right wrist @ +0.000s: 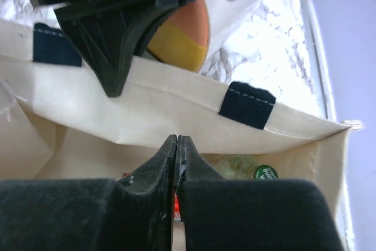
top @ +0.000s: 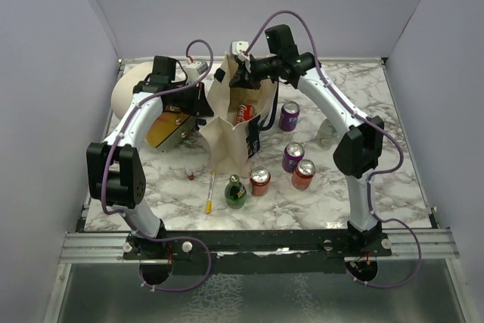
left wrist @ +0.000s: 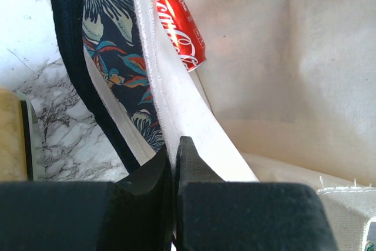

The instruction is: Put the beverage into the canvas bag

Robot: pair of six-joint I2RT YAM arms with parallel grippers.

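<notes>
The cream canvas bag point(top: 227, 149) stands open at centre with a red Coca-Cola can inside; in the right wrist view a green bottle point(right wrist: 232, 166) also lies in it. My left gripper point(top: 203, 111) is shut at the bag's left rim, the thin fabric edge running into its fingertips. My right gripper point(top: 240, 81) is shut above the bag opening, nothing visible between its fingers. Purple cans point(top: 293, 158), red cans point(top: 259, 181) and a green bottle point(top: 235, 193) stand outside the bag.
A yellow-fronted object point(top: 162, 134) sits behind the left arm. A yellow-handled tool point(top: 209, 202) and a small item point(top: 190, 174) lie at front left. The table's right side is mostly clear around a clear object point(top: 327, 132).
</notes>
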